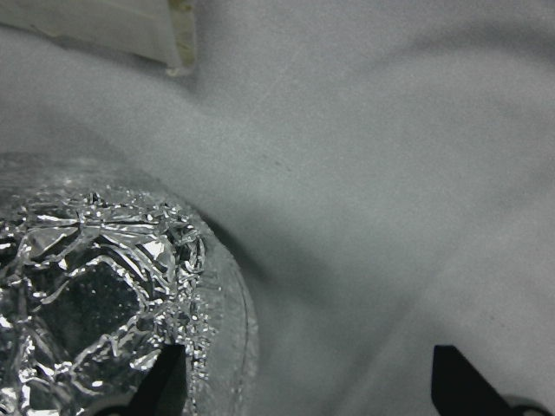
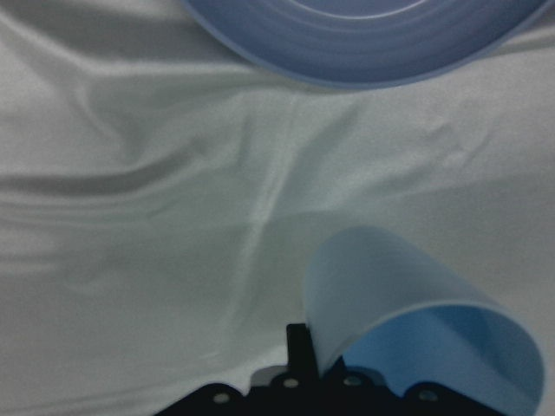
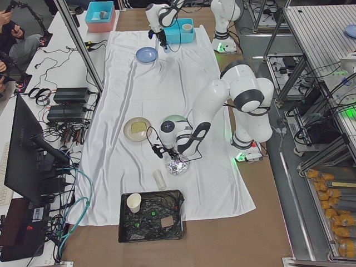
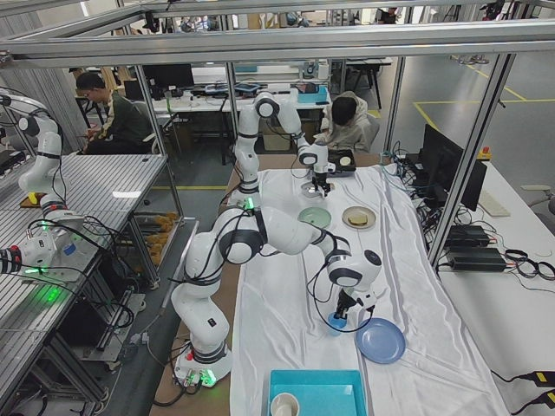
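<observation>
My left gripper is open, its fingertips astride the rim of a crinkled foil-covered dish (image 1: 95, 295); a pale elongated item (image 3: 159, 179) lies nearby. In the right wrist view my right gripper is shut on the rim of a light blue cup (image 2: 390, 269), which lies tilted at an angle in that view, just short of a blue plate (image 2: 364, 61).
A beige plate (image 3: 130, 133) with a yellow item and a mostly hidden green plate (image 4: 315, 216) sit mid-cloth. A black tray (image 3: 150, 233) holding a white cup is at the near end, a blue bin (image 4: 338, 390) at the other. Open cloth separates the arms.
</observation>
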